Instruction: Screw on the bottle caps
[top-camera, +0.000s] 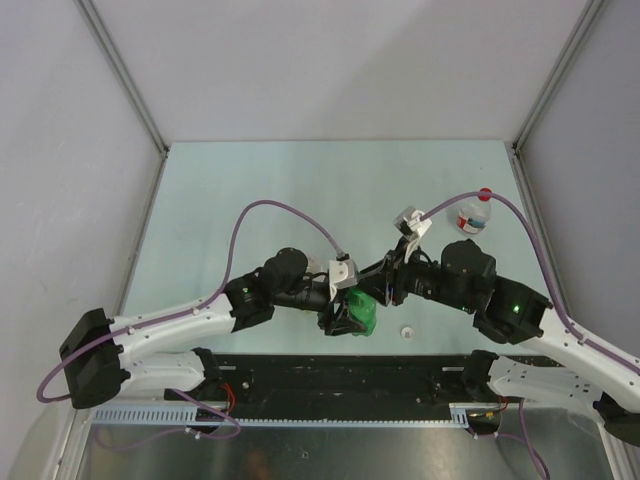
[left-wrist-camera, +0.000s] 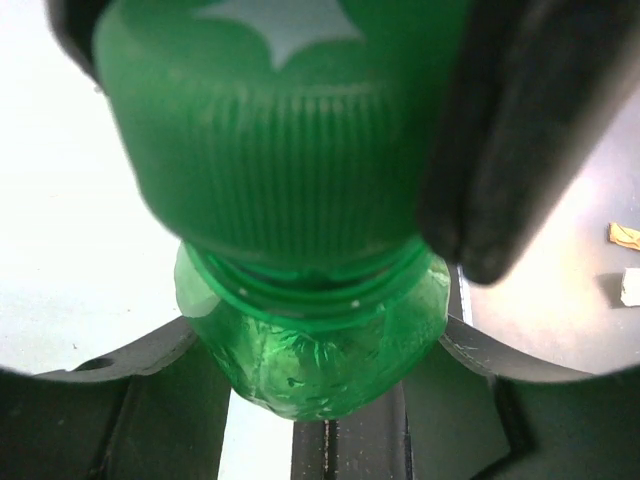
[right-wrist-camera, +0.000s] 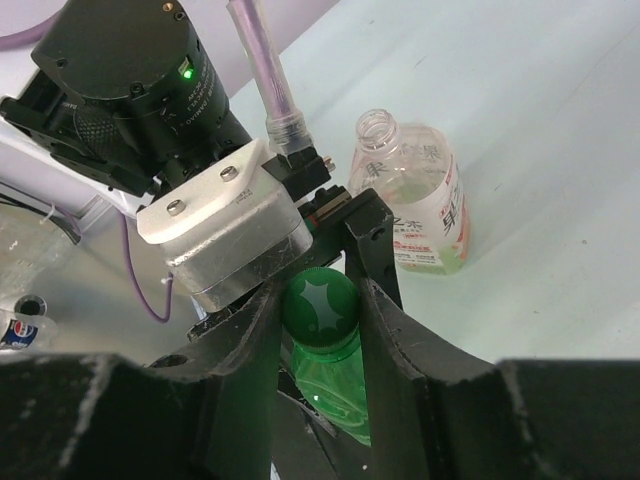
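A green bottle is upright near the front middle, with my left gripper shut around its body. In the left wrist view its green cap sits over the threaded neck, white star on top. My right gripper is shut on that cap, its fingers on either side, coming from the right in the top view. An open clear bottle with a white label stands behind the left arm, mostly hidden in the top view.
A bottle with a red cap stands at the back right. A small white cap lies near the front edge. The back of the pale table is otherwise clear.
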